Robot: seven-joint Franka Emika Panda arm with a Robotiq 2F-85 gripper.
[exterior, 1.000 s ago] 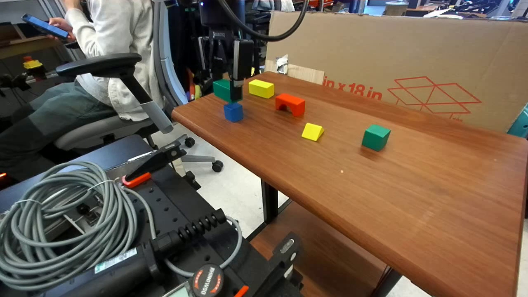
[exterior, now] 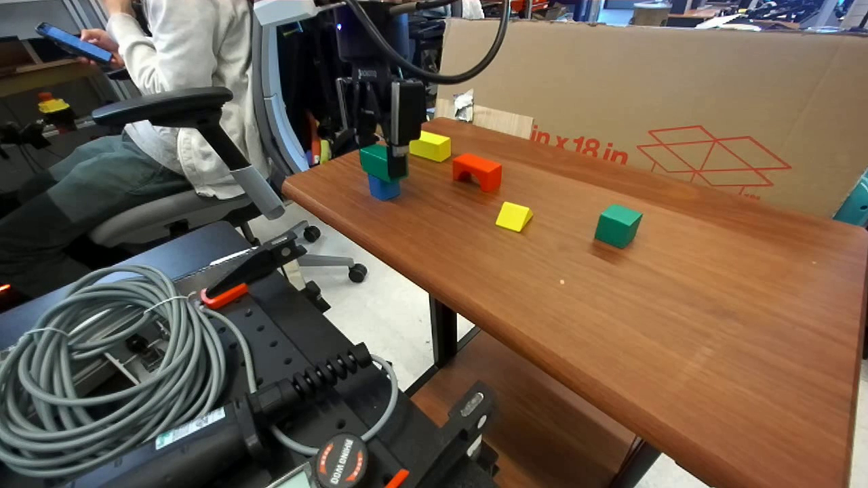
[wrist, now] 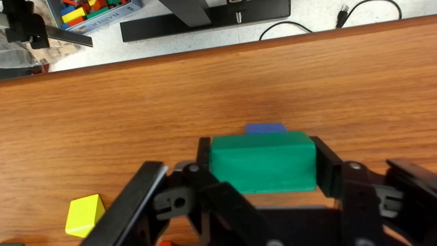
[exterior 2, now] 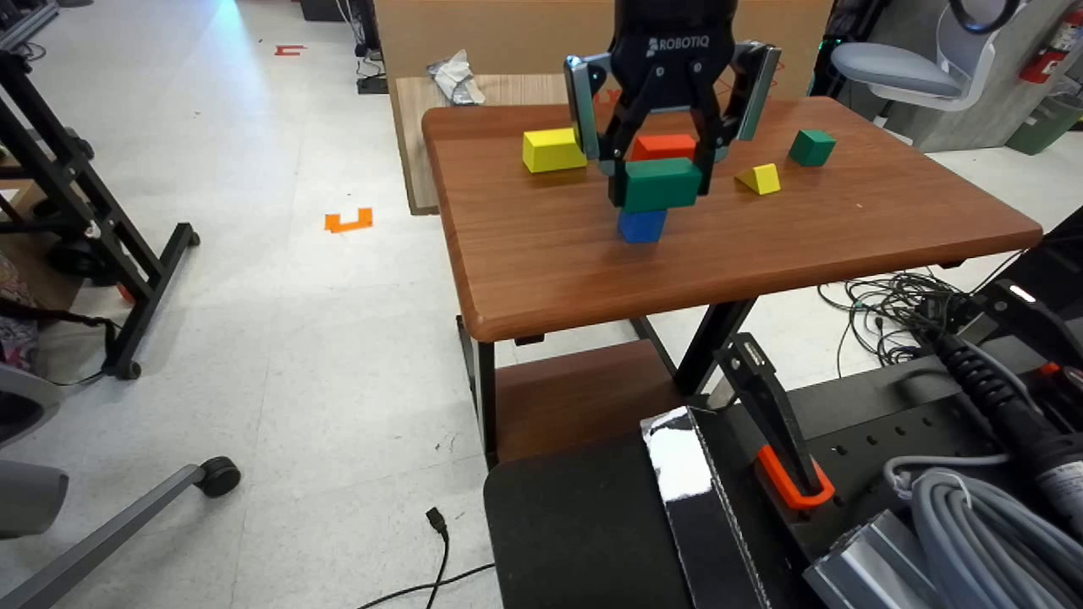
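Note:
A long green block (exterior 2: 662, 184) is clamped by its ends in my gripper, whose fingers (wrist: 323, 158) press on both sides of it. Directly below it is a small blue block (exterior 2: 641, 225), standing on the table. In the wrist view only a strip of the blue block (wrist: 266, 127) shows past the green one. Whether the two blocks touch or a slight gap stays between them, I cannot tell. In exterior view 1 the green block (exterior: 374, 160) overlaps the top of the blue block (exterior: 383, 188).
On the wooden table (exterior: 692, 325) stand a yellow block (exterior: 431, 146), a red arch (exterior: 478, 171), a yellow wedge (exterior: 514, 216) and a green cube (exterior: 618, 225). Cardboard (exterior: 651, 106) walls off the far side. The table's right part is largely bare.
My gripper has come down and slightly to the right in exterior view 1, carrying the green block onto or close above the blue one. The other blocks stay where they were.

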